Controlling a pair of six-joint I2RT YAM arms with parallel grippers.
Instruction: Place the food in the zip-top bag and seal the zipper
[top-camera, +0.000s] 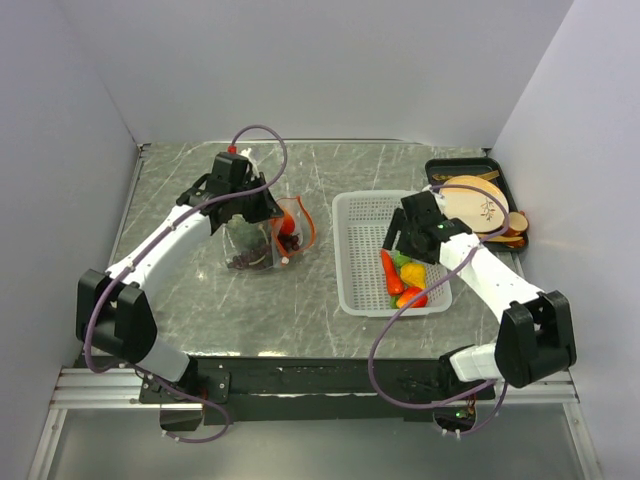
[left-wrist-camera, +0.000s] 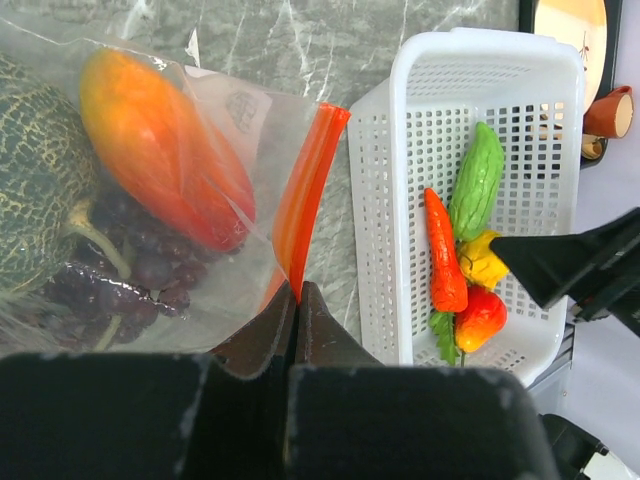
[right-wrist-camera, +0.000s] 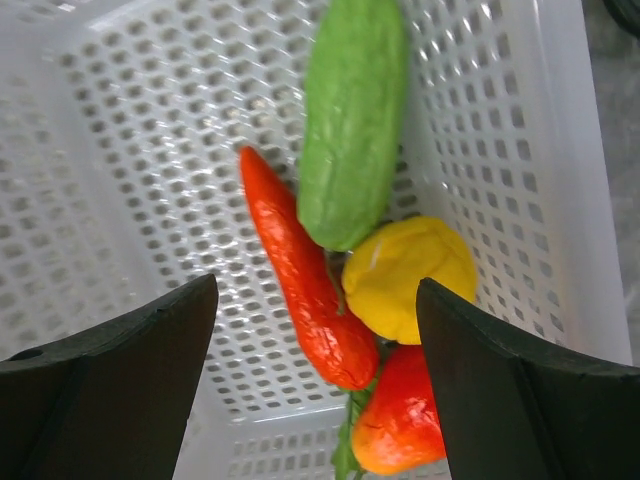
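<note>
A clear zip top bag (left-wrist-camera: 235, 290) with an orange zipper edge lies on the left of the table. Inside it are a netted melon (left-wrist-camera: 40, 170), a mango (left-wrist-camera: 165, 145) and dark grapes (left-wrist-camera: 150, 250). At the bag's mouth my left gripper is shut on the orange rim. Over the white basket (top-camera: 347, 292), my right gripper stands open and empty. Below its fingers lie a green gourd (right-wrist-camera: 355, 120), a red carrot-shaped piece (right-wrist-camera: 300, 270), a yellow pepper (right-wrist-camera: 408, 277) and a red-orange fruit (right-wrist-camera: 405, 415).
At the back right a black tray (top-camera: 437, 165) carries a round plate (top-camera: 473, 203) and a brown cup (top-camera: 516, 223), close to the right arm. Bare marble table (top-camera: 270, 320) spreads in front of the bag.
</note>
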